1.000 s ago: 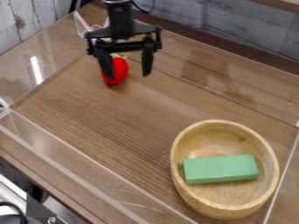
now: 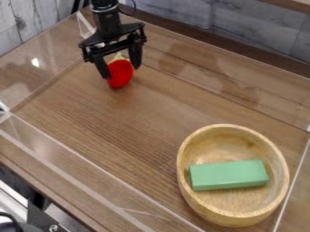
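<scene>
My black gripper (image 2: 112,51) is at the upper left, open, its two fingers spread just over a red round object (image 2: 119,74) with a small light green-yellow top. The red object rests on the wooden table (image 2: 121,145); whether the fingers touch it is hard to tell.
A wooden bowl (image 2: 200,154) at the lower right holds a green block (image 2: 227,175). The middle and back right of the table are clear. A raised edge runs along the back and left of the table.
My gripper has moved left and turned, from spanning right of the red object to over it. The red object, bowl and block look unmoved.
</scene>
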